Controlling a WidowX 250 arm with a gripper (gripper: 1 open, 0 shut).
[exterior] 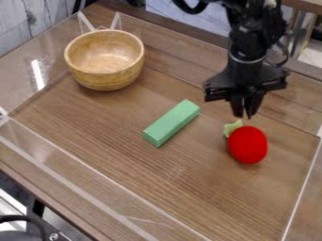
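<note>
My gripper (240,100) is at the upper right of the camera view, shut, with nothing visible between its fingers. A round red object (248,145) with a light green top lies below it on the wooden surface. A green block (171,122) lies to the lower left of the gripper, apart from the red object.
A wooden bowl (105,58) stands at the upper left. The wooden table (101,169) is clear across the lower left and bottom. Black cable shows at the bottom left corner.
</note>
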